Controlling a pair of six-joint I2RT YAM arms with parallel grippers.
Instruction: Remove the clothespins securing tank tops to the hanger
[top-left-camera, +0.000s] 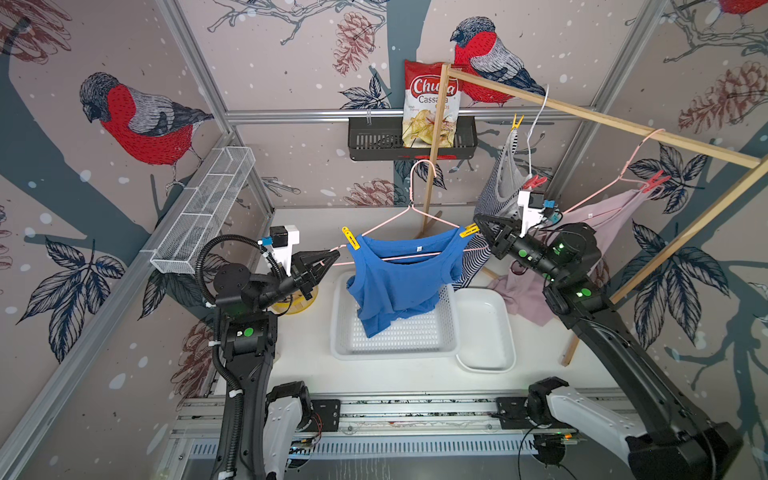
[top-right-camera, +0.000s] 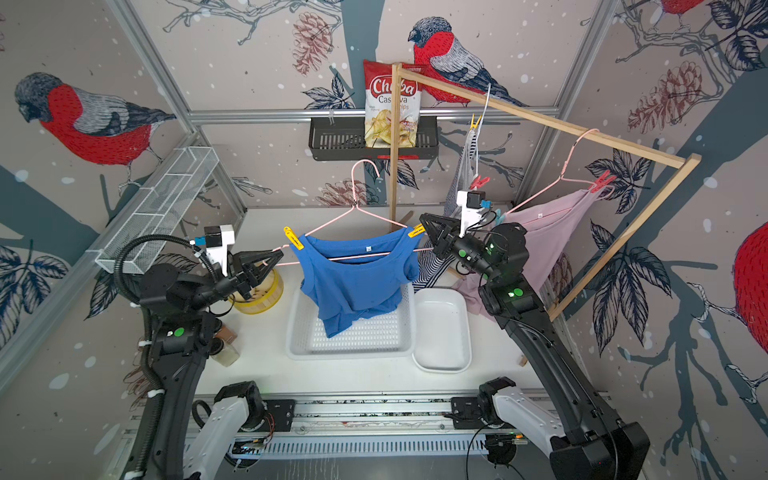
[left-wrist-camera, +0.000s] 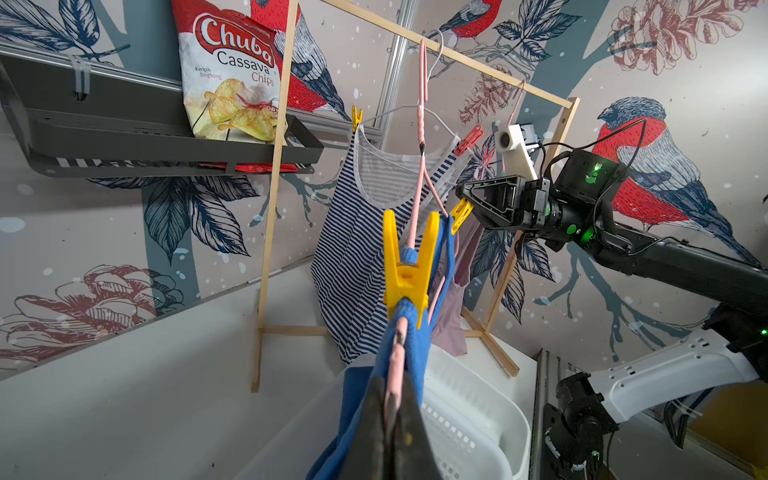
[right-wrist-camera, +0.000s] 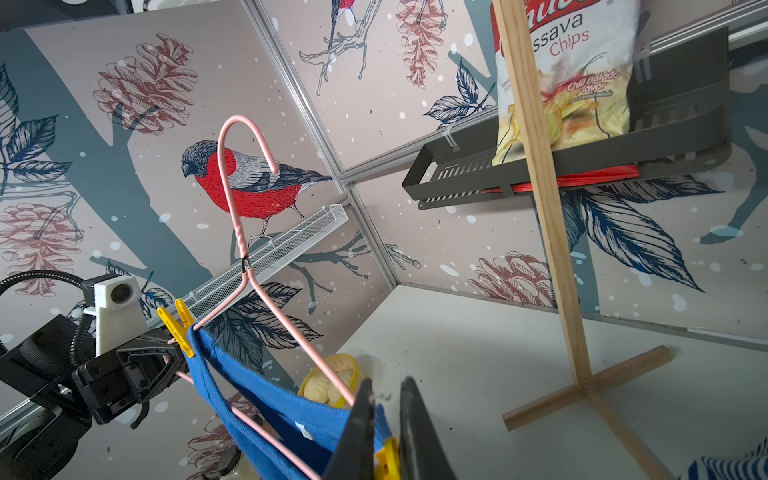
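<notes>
A blue tank top (top-left-camera: 404, 280) hangs from a pink hanger (top-left-camera: 389, 221), held in the air between both arms. One yellow clothespin (left-wrist-camera: 409, 268) grips its left strap on the hanger; another yellow clothespin (top-left-camera: 469, 230) sits at the right strap. My left gripper is shut on the hanger's thin left end, just outside the left pin. At the other end, my right gripper is closed around the right clothespin, whose yellow body shows low between the fingers. The fingers partly hide that pin and strap.
Below the top stands a white perforated basket (top-left-camera: 344, 336), beside an empty white tray (top-left-camera: 486, 368). A wooden rack (top-left-camera: 600, 116) holds a striped tank top (left-wrist-camera: 352, 256) and a pink one (top-right-camera: 548, 228), both pinned. A yellow-rimmed steamer (top-right-camera: 268, 302) sits at left.
</notes>
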